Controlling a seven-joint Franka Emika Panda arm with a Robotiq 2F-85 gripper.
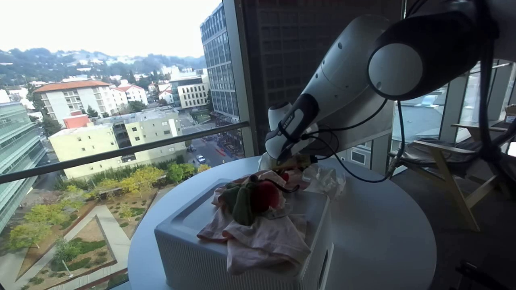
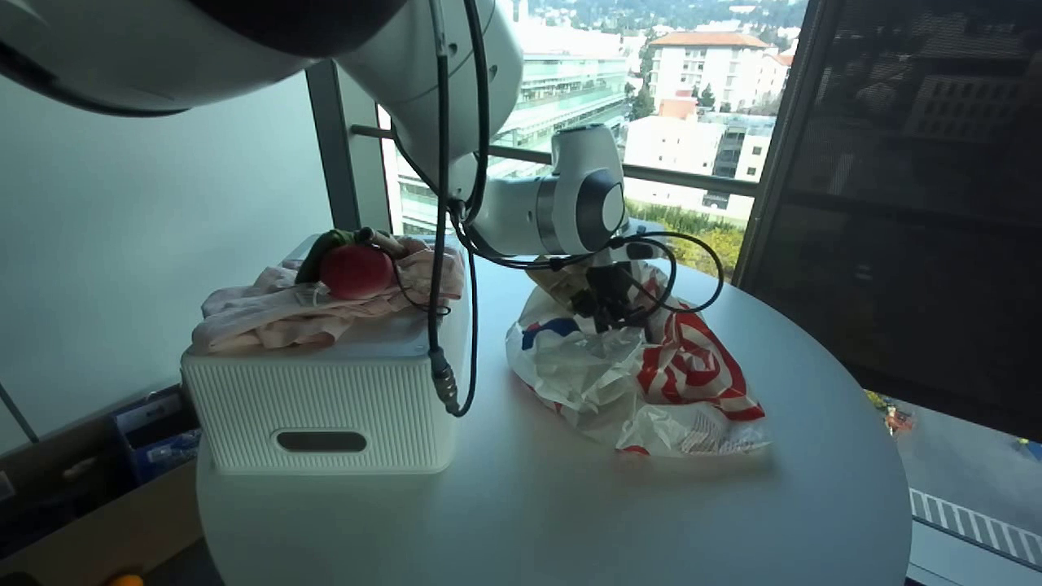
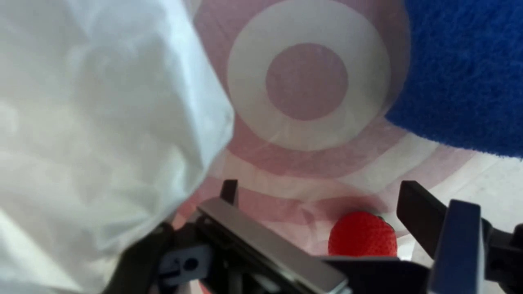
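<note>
A white plastic bag with red rings lies crumpled on the table, and my gripper is down in its mouth. In the wrist view my gripper is open. A small round red object shows between its fingers, nearer the right one and apart from it. Beyond lies a fuzzy dark-blue piece on the bag's ring print, at the upper right. A loose white fold of the bag covers the left side and lies behind the left finger. From exterior view 1 the fingers are hidden.
Beside the bag stands a white ribbed box. A pink cloth, a red round item and a green item lie on top. The front of the round table is clear. Cables loop around the wrist.
</note>
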